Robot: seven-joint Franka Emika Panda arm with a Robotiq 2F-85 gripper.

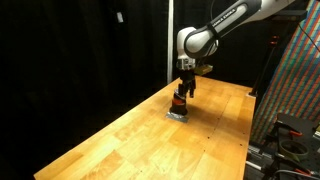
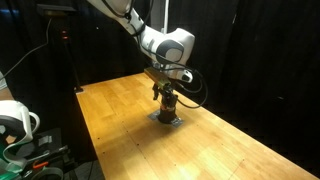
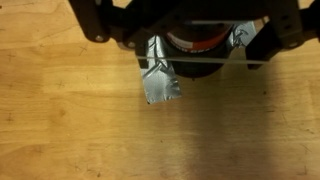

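Observation:
A dark cylindrical object (image 1: pixel 178 107) with a reddish-orange band stands upright on the wooden table, its base held by silver tape (image 2: pixel 178 123). From the wrist, its round top with a red and grey ring (image 3: pixel 197 42) shows between the gripper's dark fingers, partly covered by the gripper body. My gripper (image 1: pixel 186 88) points down right over the top of this object, its fingers apart. In the second exterior view the gripper (image 2: pixel 166 93) hangs at the object's upper end. Whether the fingers touch the sides cannot be told.
The wooden table (image 1: pixel 120 143) is bare around the object, with wide free room to the front and left. A black curtain (image 1: pixel 80 70) hangs behind. Dark equipment (image 1: pixel 292 140) stands beyond the table's right edge.

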